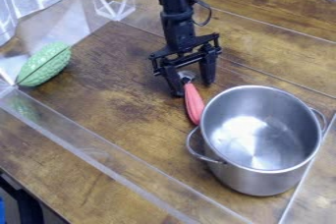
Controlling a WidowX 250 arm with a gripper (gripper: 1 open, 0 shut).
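Observation:
A black robot gripper (188, 71) hangs low over the wooden table, its fingers around the top end of a red-handled utensil (194, 101) with a light metal tip. Whether the fingers are closed on it cannot be told. The utensil lies on the table just left of a large steel pot (257, 174), its handle pointing toward the front.
A green melon-like object (43, 65) lies at the left, by clear plastic panels. A clear rail runs along the lower left. The wooden table (92, 110) is bare between melon and utensil, and behind the gripper at right.

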